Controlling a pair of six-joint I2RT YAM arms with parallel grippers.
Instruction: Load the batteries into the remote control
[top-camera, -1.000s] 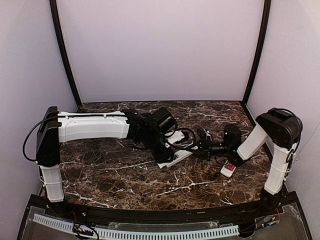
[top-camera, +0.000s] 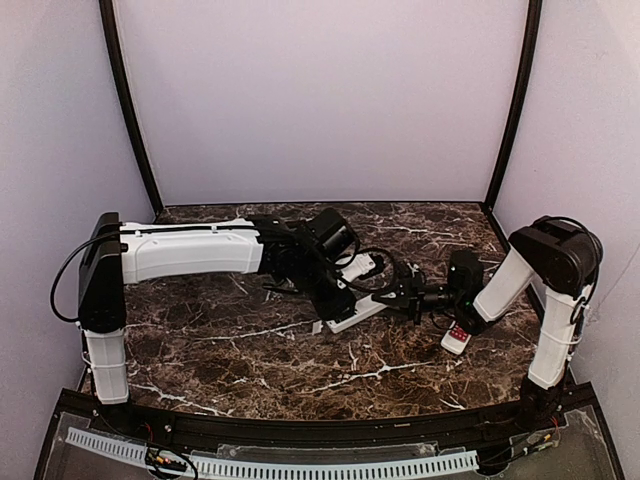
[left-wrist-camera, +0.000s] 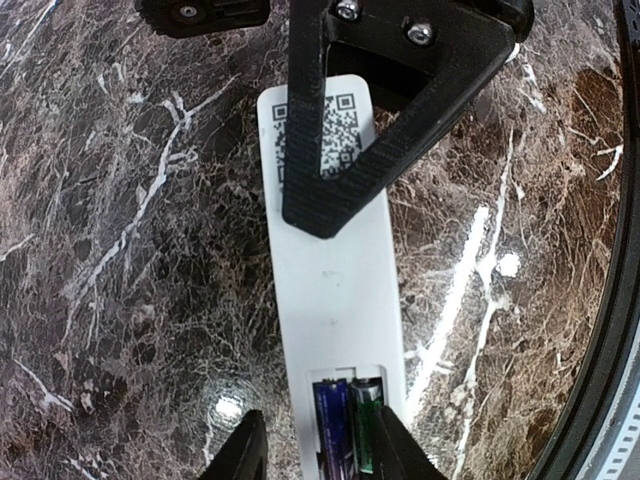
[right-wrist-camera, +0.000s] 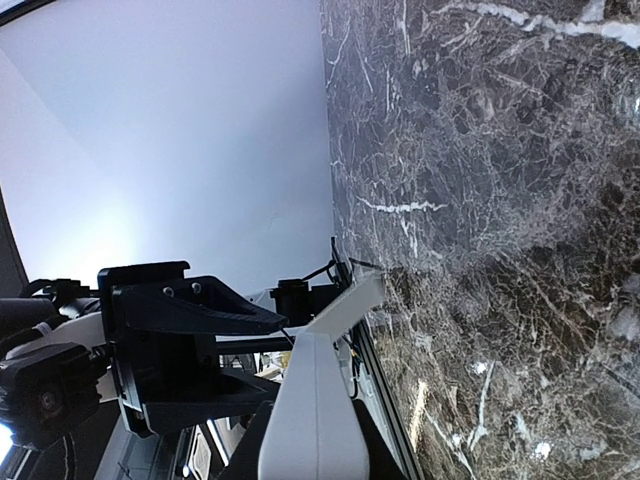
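A white remote control with a QR code fills the middle of the left wrist view; its compartment holds a blue battery and a green battery side by side. My left gripper is over the compartment, fingers part open on either side of the batteries; whether they touch is unclear. My right gripper is shut on the white remote, seen edge-on as a white body in the right wrist view.
A small white remote with red buttons lies on the marble table at front right. The front middle and left of the table are clear.
My left arm has shifted very slightly up and toward the right in the top view. The right arm looks unchanged.
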